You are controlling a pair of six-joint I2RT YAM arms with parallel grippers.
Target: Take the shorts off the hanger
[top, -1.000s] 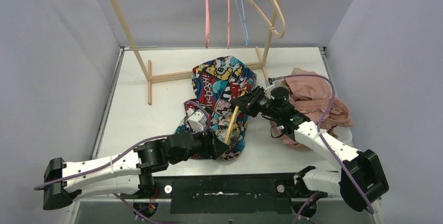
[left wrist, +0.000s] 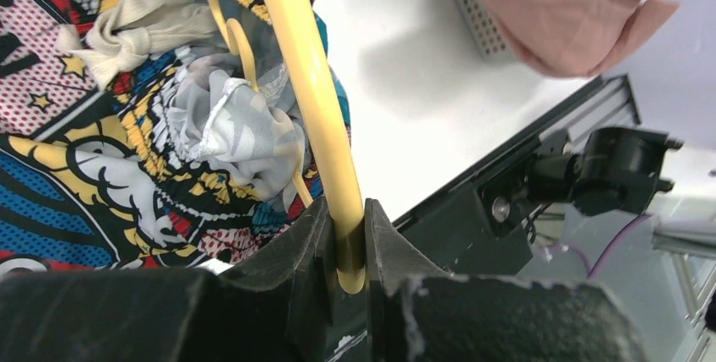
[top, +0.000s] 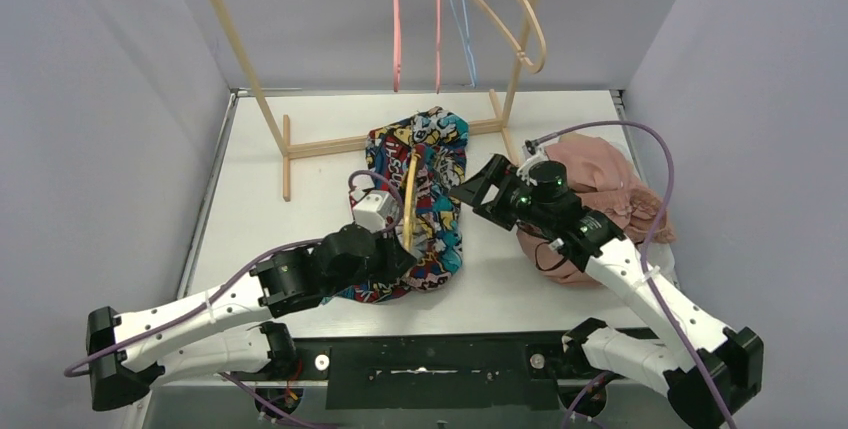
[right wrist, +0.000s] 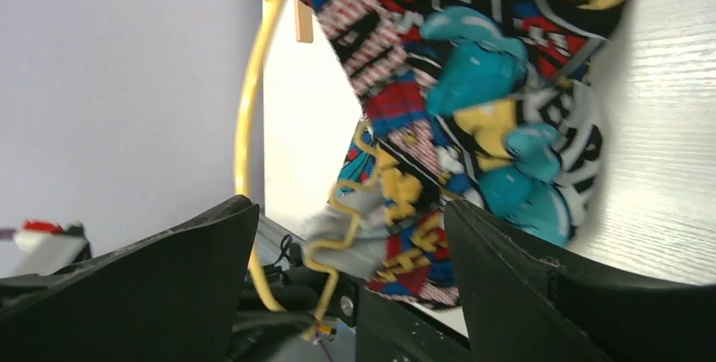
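Patterned, multicoloured shorts (top: 440, 234) lie bunched along the middle of the table. A yellow hanger (top: 411, 199) runs over them, raised at its near end. My left gripper is shut on one end of the hanger bar, as the left wrist view shows. The grey waistband lining (left wrist: 245, 130) lies close beside that bar. To the right of the shorts stands my right gripper (top: 465, 196), open; its fingers (right wrist: 169, 269) are spread, and in its own view the shorts and hanger appear beyond them. Whether the hanger's far end is still inside the shorts is hard to tell.
A heap of pink cloth (top: 590, 179) sits at the table's right side. The wooden rack (top: 330, 147) stands at the back, with pink and blue straps and an empty wooden hanger (top: 530, 24) above. Left of the shorts the table is clear.
The right gripper has let go of the hanger and shorts and drawn slightly back. My left gripper went left with the hanger, which now points straighter away; the shorts bunched narrower.
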